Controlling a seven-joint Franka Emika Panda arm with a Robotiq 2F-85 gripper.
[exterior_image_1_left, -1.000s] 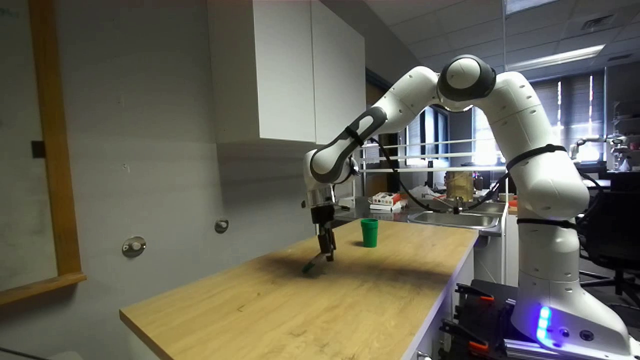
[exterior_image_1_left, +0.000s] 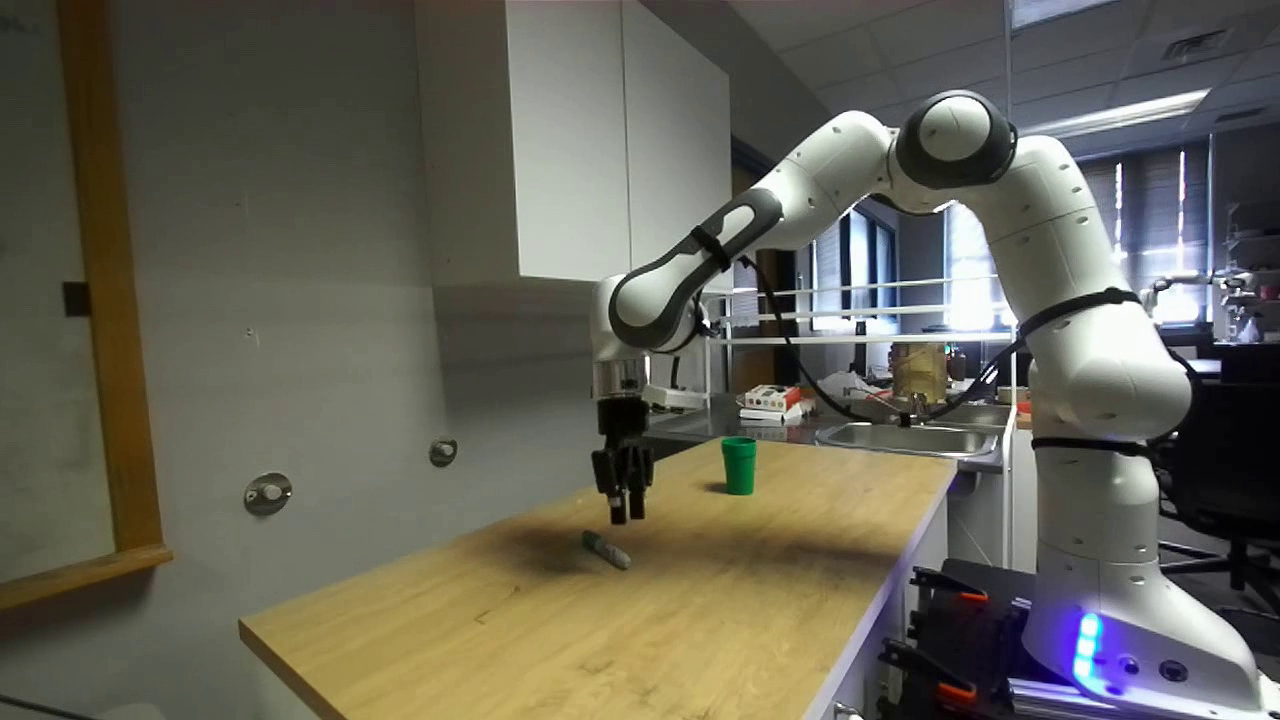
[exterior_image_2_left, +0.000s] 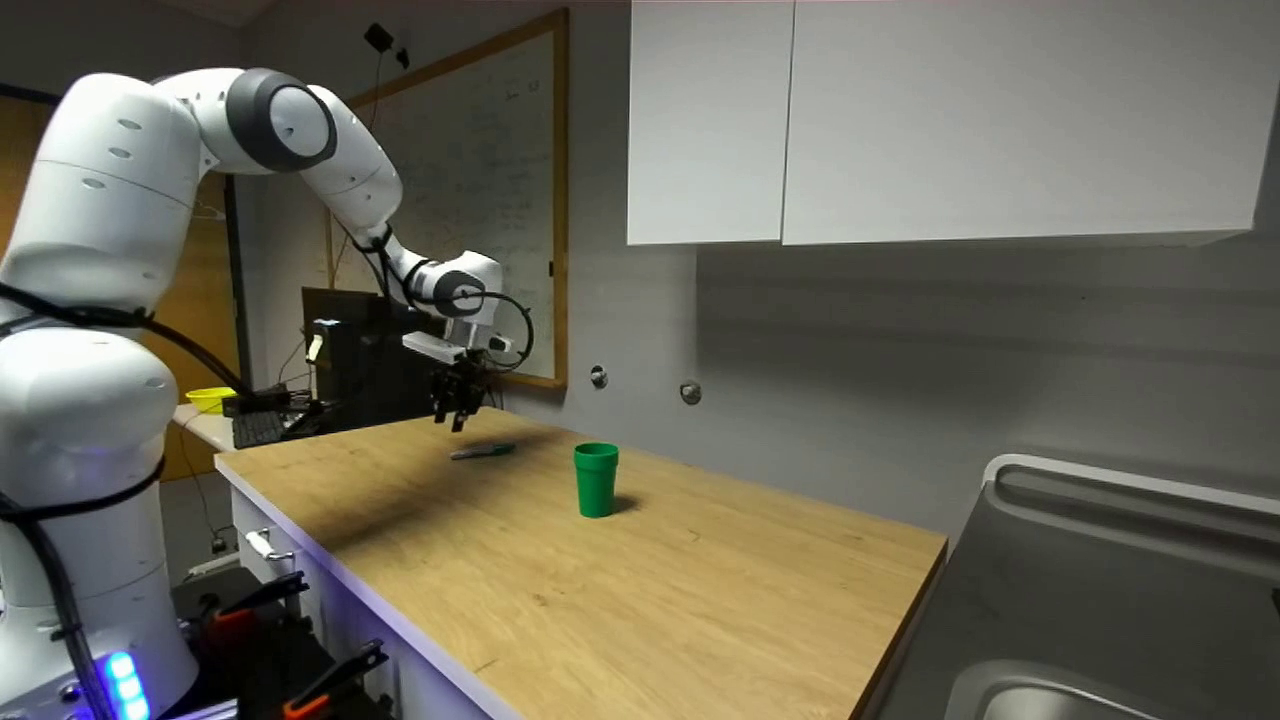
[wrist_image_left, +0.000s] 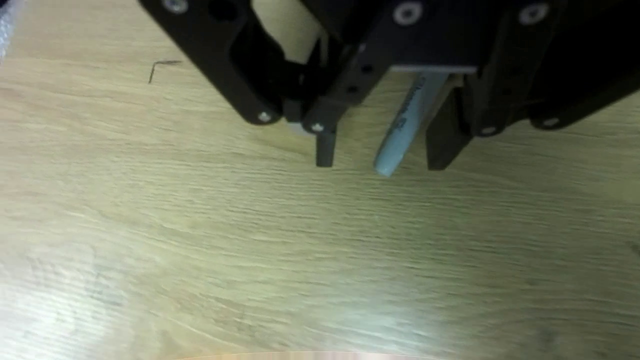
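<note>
A grey marker with a dark green end (exterior_image_1_left: 606, 550) lies on the wooden table. My gripper (exterior_image_1_left: 627, 514) hangs just above it, pointing down, with a gap between its fingertips. In the wrist view the marker (wrist_image_left: 403, 129) runs at a slant across the space between the parted fingers, closer to the right one; its upper end is hidden behind the gripper. Exterior view 2 shows the marker (exterior_image_2_left: 482, 451) flat on the wood, below and slightly right of the gripper (exterior_image_2_left: 450, 421). Nothing appears held. A green cup (exterior_image_2_left: 596, 480) stands upright, apart from both.
White cabinets (exterior_image_2_left: 948, 120) hang on the wall above the table's far side. A sink (exterior_image_1_left: 906, 438) lies beyond the table's end. Most of the tabletop (exterior_image_2_left: 672, 588) is bare around the cup and marker.
A second ago the marker stood tilted at my fingertips, its green end near the table. Now it lies flat, apart from the gripper, which has moved left and become more vertical. The cup has stayed put.
</note>
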